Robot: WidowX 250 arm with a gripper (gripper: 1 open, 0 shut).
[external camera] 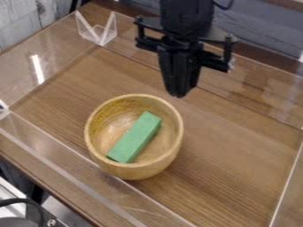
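A beige bowl [162,151] sits on the wooden surface at the lower middle, with a green block [134,139] lying inside it. The black gripper [180,89] is above and behind the bowl's right side, its downward tip narrow and apparently shut, with nothing visible between its fingers. The arm's dark housing fills the upper middle of the view.
The wooden surface [225,173] is clear to the right of the bowl and at the upper left. Clear plastic pieces [97,28] stand at the top left edge. A black cable or part lies at the lower left corner.
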